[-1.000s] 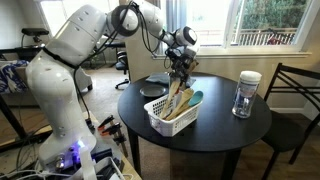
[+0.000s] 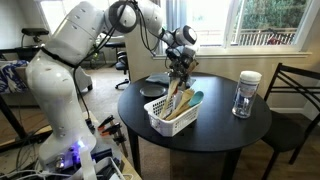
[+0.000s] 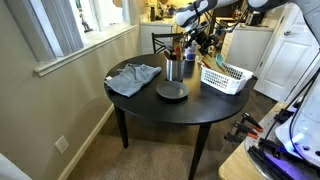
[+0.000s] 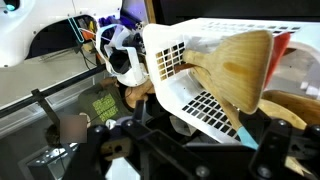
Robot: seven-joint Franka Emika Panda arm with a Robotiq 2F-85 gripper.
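A white slotted basket (image 2: 173,125) full of kitchen utensils stands on the dark round table. Wooden utensils (image 2: 172,100) and a blue spoon (image 2: 195,99) lean out over its rim. My gripper (image 2: 181,78) is above the basket's far side, pointing down among the handles. In the wrist view, a wooden utensil (image 4: 240,65) rises close to the camera, in front of my open gripper. Its lower part and the fingertips are hard to make out there. Exterior view 2 shows the basket (image 3: 226,82) at the table's right side.
A white lidded canister (image 2: 246,94) stands to the basket's right. In exterior view 2, a metal pot (image 3: 175,69), a dark plate (image 3: 172,90) and a blue-grey cloth (image 3: 132,80) occupy the table. Its right part holds the white canister in exterior view 1.
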